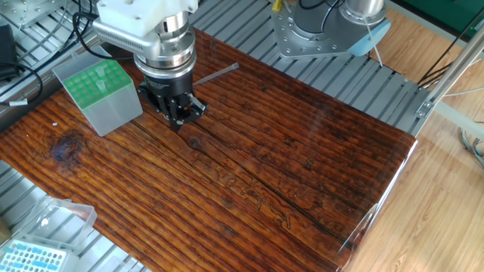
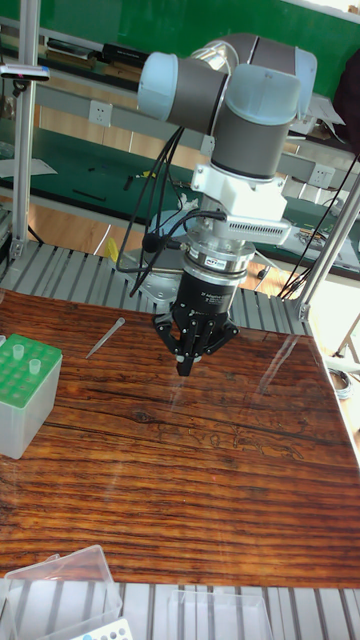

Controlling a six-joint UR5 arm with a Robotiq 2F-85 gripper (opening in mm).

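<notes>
My gripper (image 1: 185, 121) (image 2: 190, 366) points down over the wooden board, just right of the tip box in exterior view 2. Its black fingers appear close together, but the gap between them is too dark and small to judge, and no held object shows. A translucent box with a green perforated top (image 1: 97, 85) (image 2: 28, 369) stands at the board's left side; a couple of pale tips stick up from that top. Behind the gripper, a slim translucent dropper (image 1: 218, 74) (image 2: 105, 337) lies flat on the wood, apart from the fingers.
The dark brown board (image 1: 280, 151) is bare across its middle and right. Near the front left, off the board, are a clear plastic lid (image 1: 64, 219) and a white-and-blue rack (image 1: 34, 257). Black cables (image 2: 152, 203) hang beside the arm.
</notes>
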